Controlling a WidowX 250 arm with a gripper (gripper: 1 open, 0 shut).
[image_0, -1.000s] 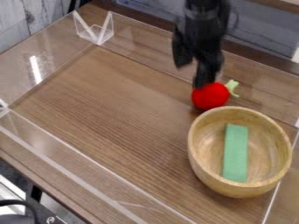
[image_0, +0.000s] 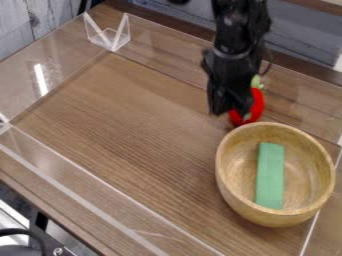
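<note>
My black gripper (image_0: 230, 108) hangs over the back right of the wooden table, in front of a red object (image_0: 247, 108) that it partly hides; I see nothing clearly held between the dark, blurred fingers. Below and to the right stands a tan bowl (image_0: 235, 175) with a green block (image_0: 271, 175) lying in it. A small light-green piece (image_0: 259, 82) shows just behind the red object.
A clear plastic stand (image_0: 107, 32) is at the back left. The middle of the table (image_0: 107, 130) is bare. A dark cable or part (image_0: 27, 236) lies at the front left corner.
My gripper is a little lower than it was a second ago.
</note>
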